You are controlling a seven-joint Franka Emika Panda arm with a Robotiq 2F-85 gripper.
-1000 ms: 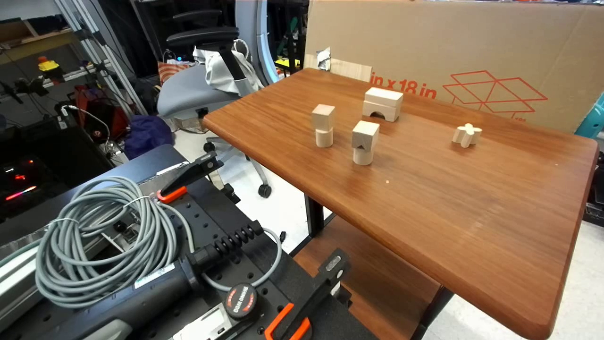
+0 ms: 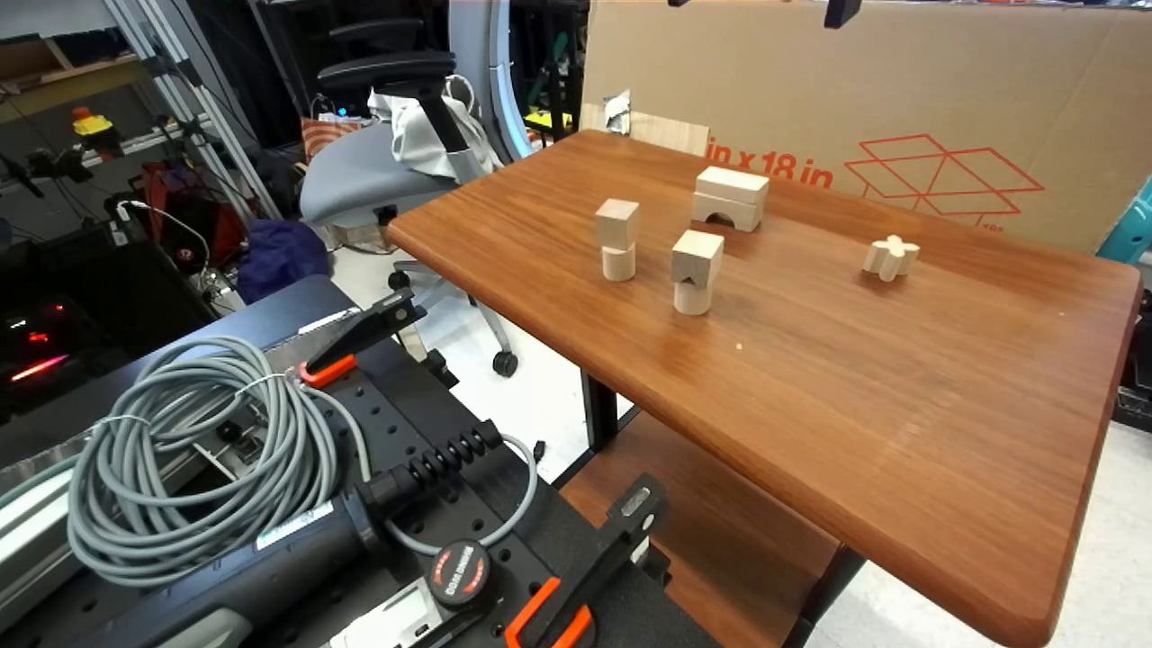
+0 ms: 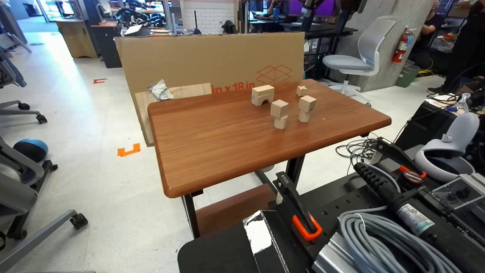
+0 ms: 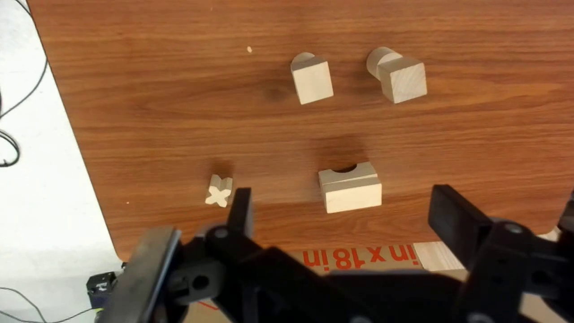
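My gripper is open high above the table, its black fingers wide apart with nothing held. Below, in the wrist view, a rectangular block rests on an arch block, forming one stack near the cardboard side. Two cubes stand on cylinders: one cube with its cylinder mostly hidden, and another cube over a cylinder. A small X-shaped block stands apart by itself. In exterior view 1 the same stacks show upright, with the arch block under the rectangular block; only fingertips peek in at the top.
The wooden table has wide bare areas on both sides of the blocks. A tall cardboard sheet stands along its far edge. Clamps and coiled cable lie on the separate black bench.
Dark fingertips now show at the top edge of exterior view 1, where none showed a second ago. The blocks have not moved.
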